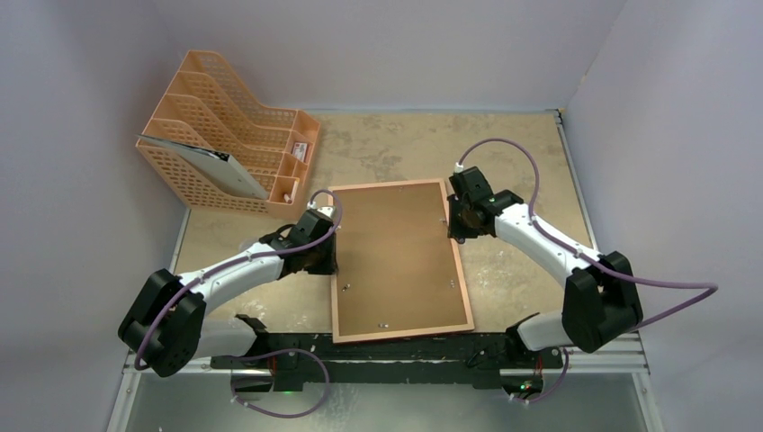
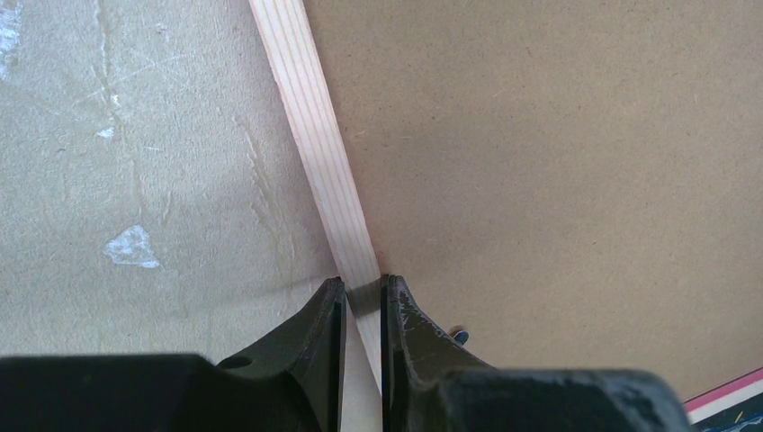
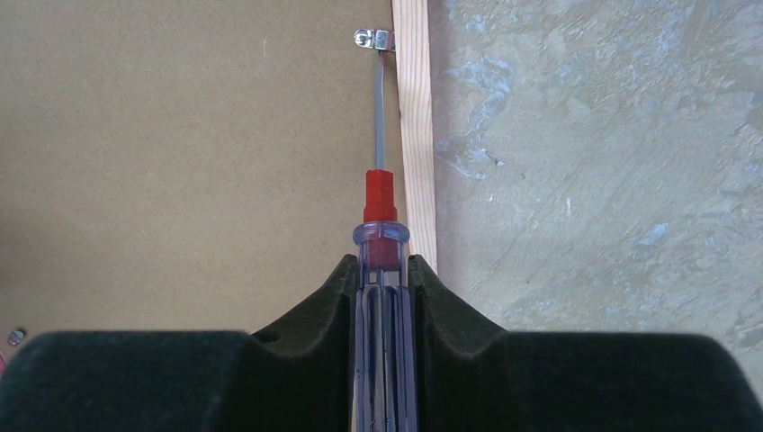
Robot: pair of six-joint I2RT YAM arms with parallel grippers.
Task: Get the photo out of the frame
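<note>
The photo frame (image 1: pixel 398 261) lies face down at the table's centre, brown backing up, small metal clips round its edges. My left gripper is at the wooden left edge (image 2: pixel 315 135), its fingertips around or just over the strip, slightly apart. My right gripper is shut on a screwdriver (image 3: pixel 380 193) with a red and clear handle; its tip is at a metal clip (image 3: pixel 378 40) on the right edge of the frame.
An orange rack (image 1: pixel 193 108) holding a flat white item stands at the back left. Walls enclose the sides and back. Bare table (image 1: pixel 504 279) lies right of the frame and behind it.
</note>
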